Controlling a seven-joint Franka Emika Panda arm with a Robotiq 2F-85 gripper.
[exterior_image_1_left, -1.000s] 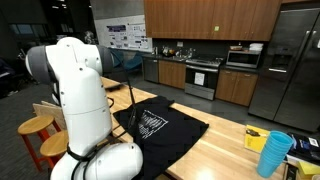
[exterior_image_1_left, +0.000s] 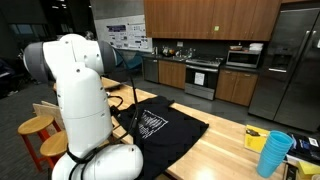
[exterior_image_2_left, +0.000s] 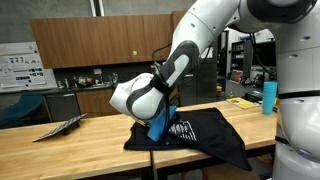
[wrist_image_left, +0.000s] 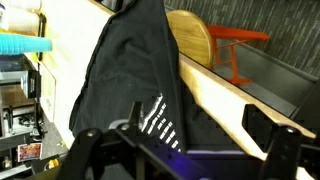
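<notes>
A black cloth (exterior_image_1_left: 178, 132) with a white striped print lies spread over the wooden table in exterior view 1. In exterior view 2 the same cloth (exterior_image_2_left: 205, 128) lies partly behind the white arm. From the wrist view, my gripper is open above the cloth (wrist_image_left: 115, 75) and the table's edge, its dark fingers (wrist_image_left: 266, 128) wide apart. Nothing is held between them. The white print sits between the fingers in that view. Exterior view 1 does not show the fingertips clearly.
A stack of blue cups (exterior_image_1_left: 273, 155) stands at the table's right end, near yellow items (exterior_image_1_left: 257, 138). Stools (exterior_image_1_left: 38, 124) are on the floor beside the table. Bare wood (exterior_image_1_left: 215, 155) lies free between cloth and cups.
The upper part of the arm has shifted slightly in exterior view 1. The cloth and the cups look the same.
</notes>
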